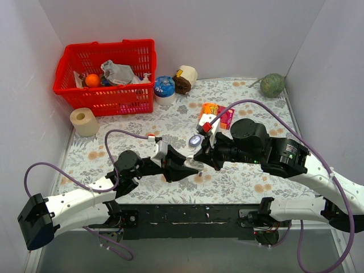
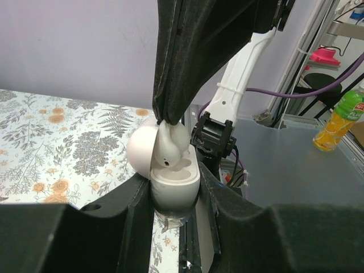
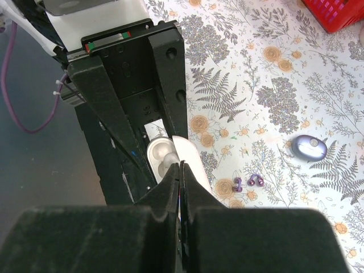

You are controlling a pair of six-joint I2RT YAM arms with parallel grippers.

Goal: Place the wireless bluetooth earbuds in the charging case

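Observation:
My left gripper is shut on the white charging case, whose lid stands open. A white earbud sits over the case's wells, its stem upward; whether it is fully seated cannot be told. Beside it an empty well shows. From above, my right gripper reaches down to that stem, touching or nearly touching it. In the right wrist view its fingers are shut, with nothing clearly visible between them, and they partly cover the case.
On the patterned table lie several small purple pieces and a grey-lavender oval case. A red basket, paper roll and snack packets stand farther back. Both arms meet tightly above the table's front area.

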